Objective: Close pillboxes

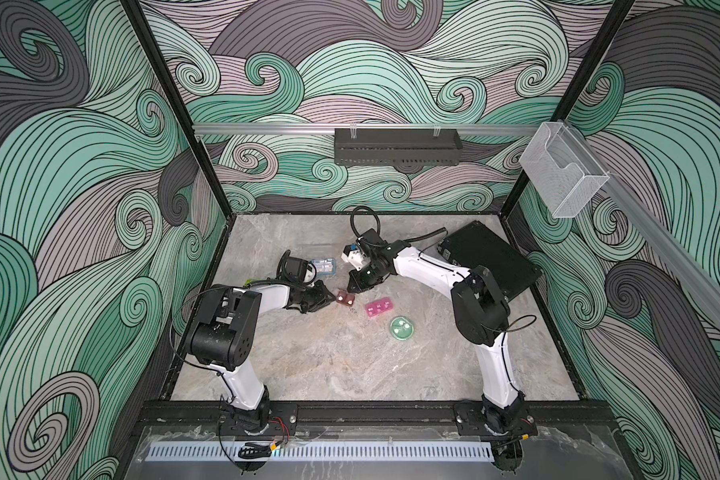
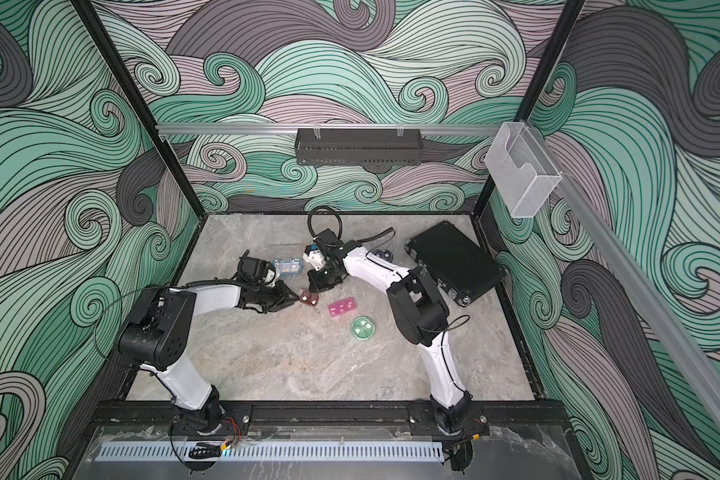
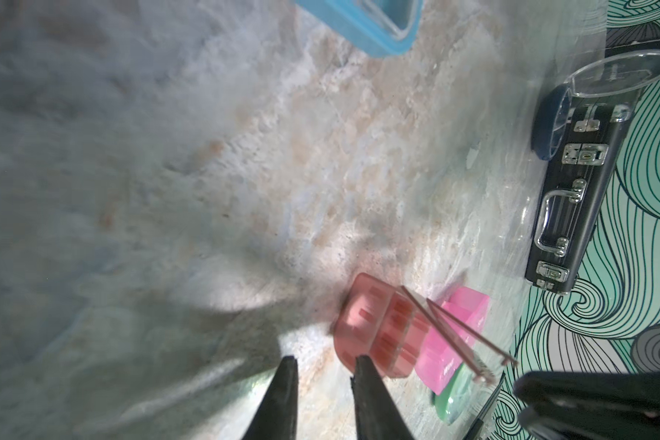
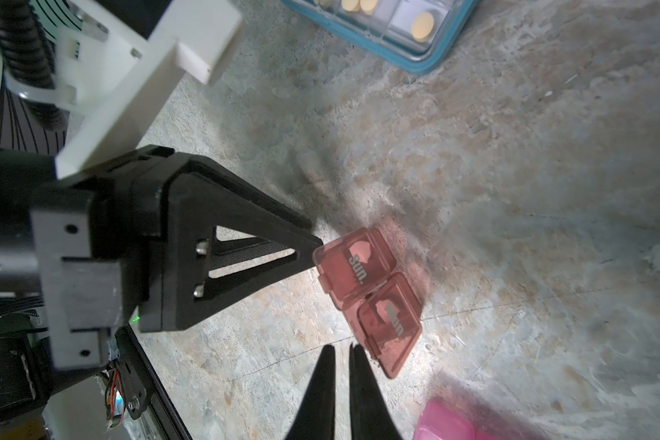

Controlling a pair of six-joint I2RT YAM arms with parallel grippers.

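Observation:
In the right wrist view, a small red pillbox (image 4: 370,297) with two day-marked translucent lids lies on the table. The left wrist view shows its lids (image 3: 454,333) edge-on, tilted up off the compartments. My left gripper is part open with nothing between its fingers; its tip is right by the Sunday end of the pillbox, though contact is hard to judge. Above and beside the same box, my right gripper is shut, nothing between its fingers. A pink pillbox (image 1: 379,307) and a round green pillbox (image 1: 401,328) lie to the right.
A blue pillbox (image 4: 410,62) with pale pills lies behind the arms. A round dark blue container (image 3: 553,121) has its clear lid raised. At the back right stands a black case (image 2: 456,260). The front middle of the table is clear.

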